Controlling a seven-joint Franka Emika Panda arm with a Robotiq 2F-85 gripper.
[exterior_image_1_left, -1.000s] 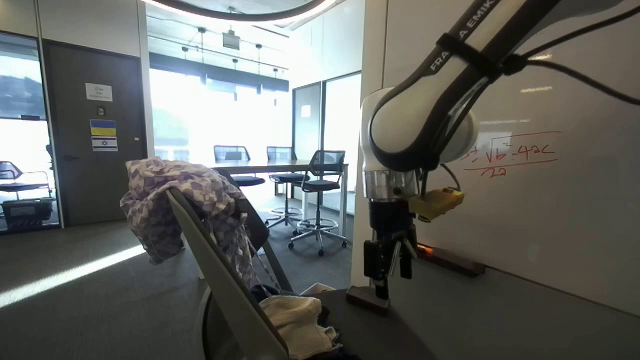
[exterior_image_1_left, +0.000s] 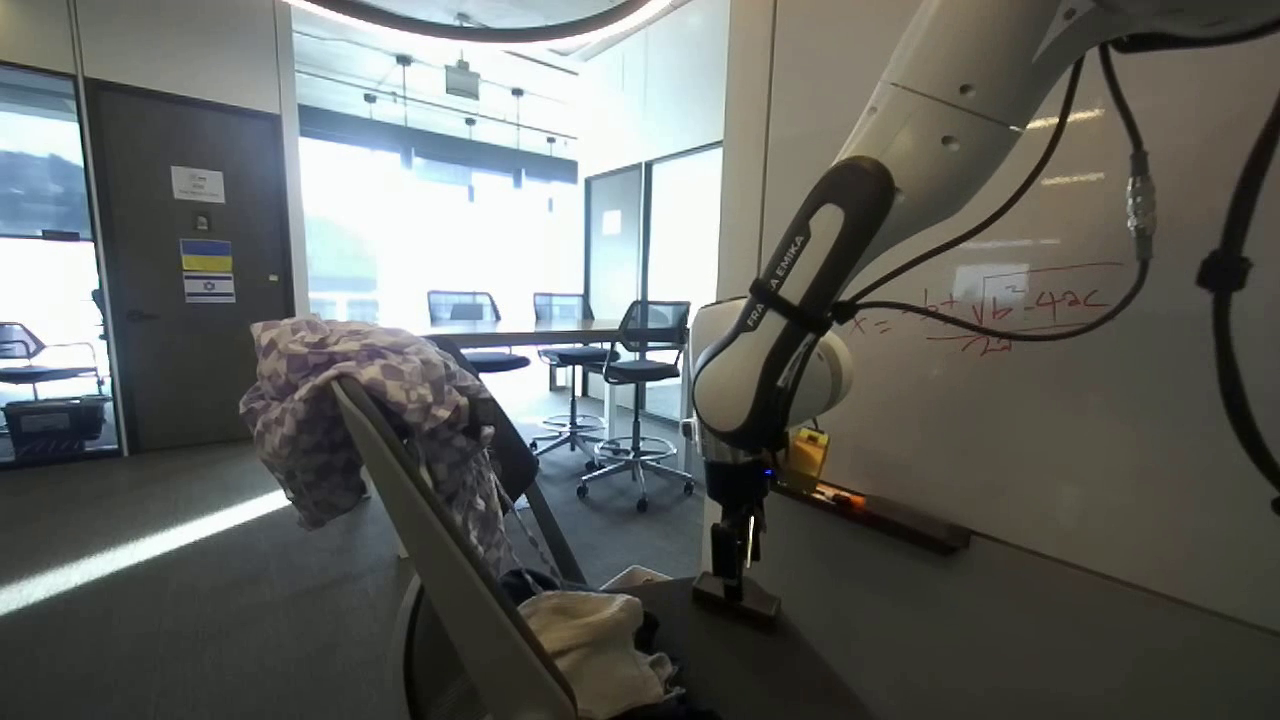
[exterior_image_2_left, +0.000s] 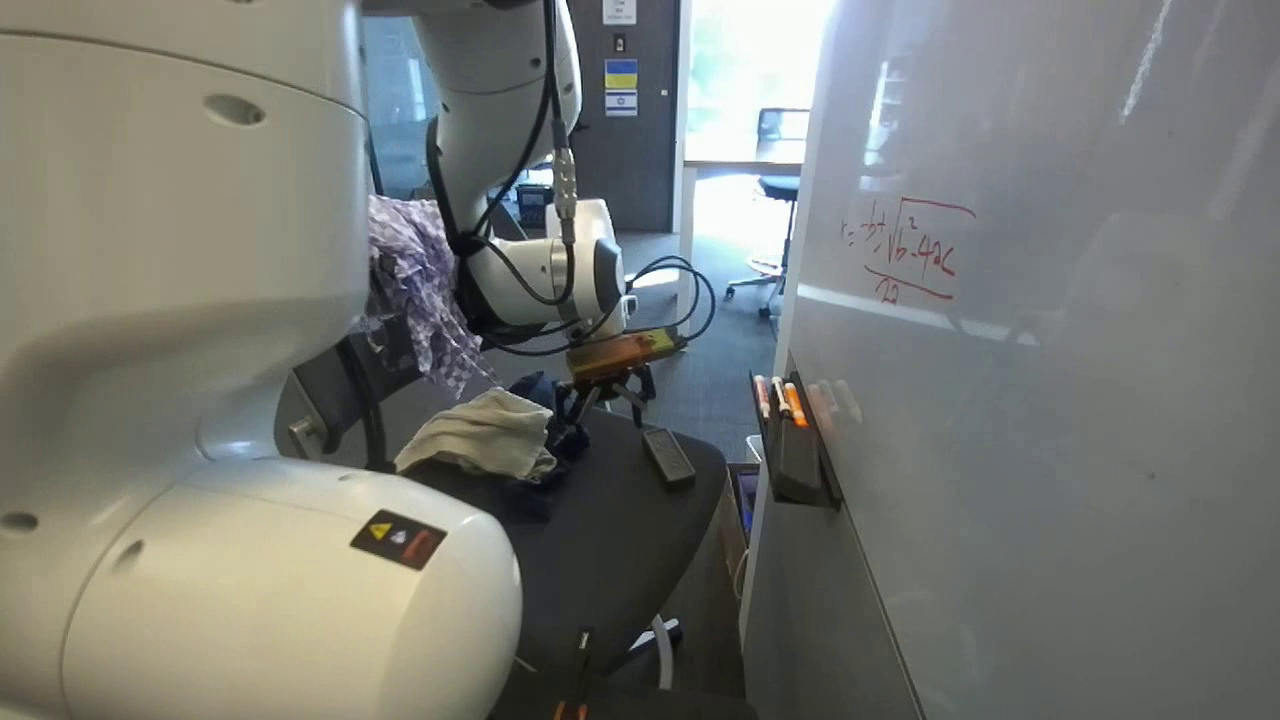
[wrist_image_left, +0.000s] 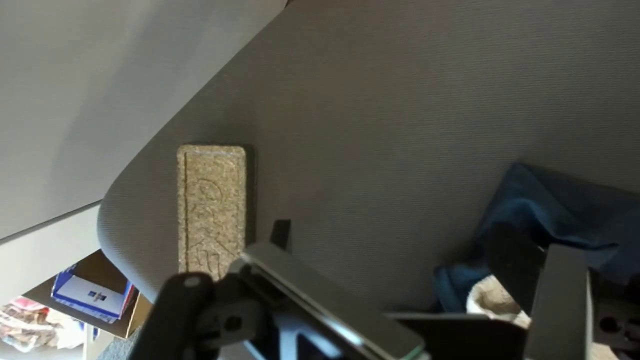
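A flat rectangular block like a whiteboard eraser (exterior_image_2_left: 668, 457) lies on the dark chair seat (exterior_image_2_left: 600, 540), close to its rounded edge. The wrist view shows the upper face of this eraser (wrist_image_left: 211, 204), brownish and embossed, with its lower end near my left finger. My gripper (exterior_image_2_left: 603, 414) is over the seat with its fingers apart, between the eraser and the clothes. Only the seat and some cloth show between the fingers in the wrist view. The gripper (exterior_image_1_left: 737, 569) overlaps the eraser in exterior view 1; contact cannot be told there.
Beige cloth (exterior_image_2_left: 486, 434) and dark blue cloth (wrist_image_left: 540, 210) lie on the seat. A patterned garment (exterior_image_1_left: 360, 372) hangs over the chair back. The whiteboard (exterior_image_2_left: 1020, 456) stands beside the seat, with a marker tray (exterior_image_2_left: 800, 468). An open cardboard box (wrist_image_left: 138, 312) sits below the seat edge.
In exterior view 1 my arm has swung left and lower, and the wrist has turned.
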